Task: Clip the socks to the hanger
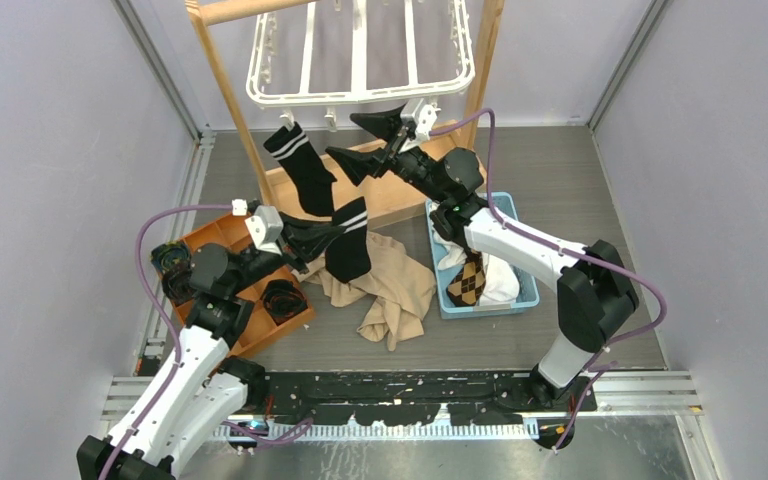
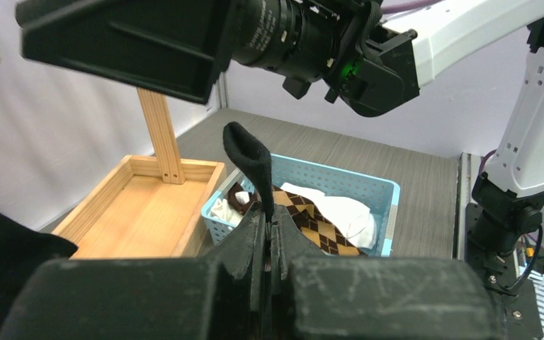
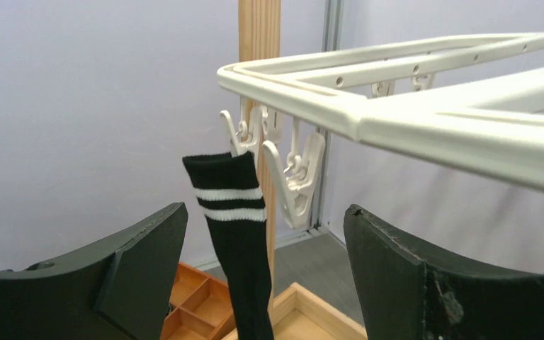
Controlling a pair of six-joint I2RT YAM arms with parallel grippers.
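Observation:
A black sock with white stripes (image 1: pixel 350 250) dangles from my left gripper (image 1: pixel 343 229), which is shut on it by the cuff. In the left wrist view, the sock's dark edge (image 2: pixel 251 159) sticks up between the closed fingertips. Another striped black sock (image 1: pixel 304 170) hangs below the left front of the white hanger (image 1: pixel 360 97); the right wrist view shows its cuff (image 3: pixel 223 173) at a clip (image 3: pixel 244 134). An empty clip (image 3: pixel 297 184) hangs beside it. My right gripper (image 1: pixel 340 135) stands open just below the hanger's front edge, nothing between its fingers.
A blue basket (image 1: pixel 535 290) with socks stands at the right. Beige cloth (image 1: pixel 400 290) lies mid-floor, and an orange compartment box (image 1: pixel 245 345) is at the left. Wooden posts (image 1: pixel 487 55) support the hanger. The two arms are close together.

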